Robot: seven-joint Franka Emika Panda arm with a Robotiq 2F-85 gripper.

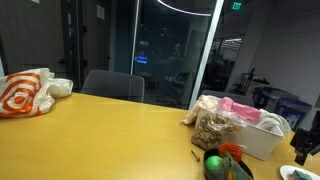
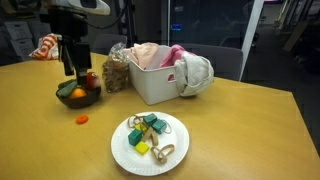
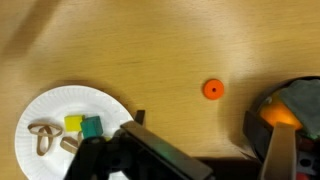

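My gripper (image 2: 75,64) hangs in the air above the table, close to the dark bowl (image 2: 80,100) in exterior view 2. It is open, and nothing shows between its fingers. A small orange ring (image 3: 213,89) lies alone on the wooden table, just beyond the gripper in the wrist view. The white paper plate (image 3: 35,106) holds a yellow block (image 3: 74,123), teal blocks (image 3: 92,127) and tan loop-shaped pieces (image 3: 43,140). Inside the bowl are an orange fruit (image 2: 78,93) and other produce; the arm hides part of it in the wrist view.
Behind the bowl stand a clear bag of brown pieces (image 2: 116,72) and a white bin (image 2: 152,87) filled with cloth. A white and orange bag (image 1: 30,93) lies at the far left in exterior view 1. Much of the table (image 1: 100,130) is bare.
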